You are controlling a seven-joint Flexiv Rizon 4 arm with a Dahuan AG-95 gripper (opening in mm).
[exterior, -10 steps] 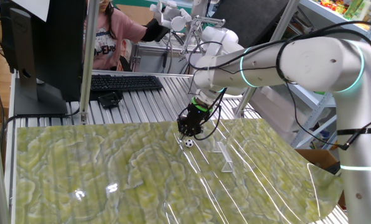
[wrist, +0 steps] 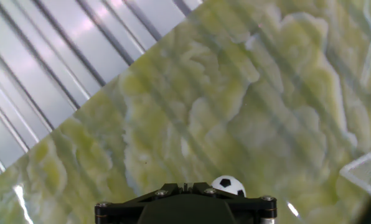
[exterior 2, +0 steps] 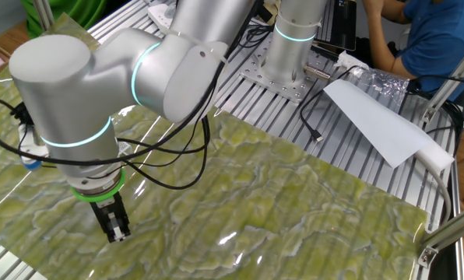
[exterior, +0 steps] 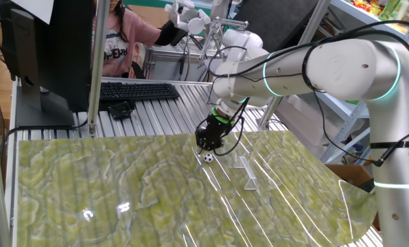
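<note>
A small black-and-white ball, patterned like a football [exterior: 208, 158], rests on the green marbled sheet [exterior: 122, 185]. In exterior view 1 my gripper [exterior: 206, 147] is right by the ball, just above it in the picture. The wrist view has the ball [wrist: 226, 183] to the right of the gripper's middle, partly covered by the right finger linkage. There my gripper looks shut, its tips close together with nothing visible between them. Exterior view 2 also shows the gripper [exterior 2: 118, 236] pointing down at the sheet; the ball is hidden there.
A clear bracket-like piece [exterior: 246, 173] stands on the sheet right of the ball. Behind the sheet are a keyboard [exterior: 139, 91] and a monitor [exterior: 40, 68] on the slatted metal table. Open sheet extends to the left in exterior view 1.
</note>
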